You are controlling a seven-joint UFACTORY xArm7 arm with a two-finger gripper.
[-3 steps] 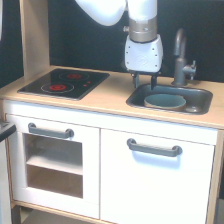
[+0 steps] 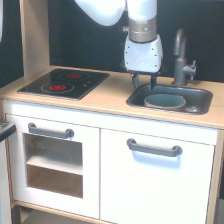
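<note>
My white arm reaches down from the top of the camera view, and its dark gripper (image 2: pixel 144 83) hangs over the back left part of the black sink (image 2: pixel 200 101). The two fingers look spread apart, with nothing visible between them. A grey-green bowl or pan (image 2: pixel 165 102) rests in the sink, to the right of the gripper and lower in the view. Whether a fingertip touches the bowl's edge is too small to tell.
A dark tap (image 2: pixel 180 62) rises behind the sink, close on the gripper's right. At the left lies a black stove top (image 2: pixel 64 83) with red rings, nothing on it. Bare wooden counter (image 2: pixel 112 92) separates the two. White cabinet doors (image 2: pixel 152 175) stand below.
</note>
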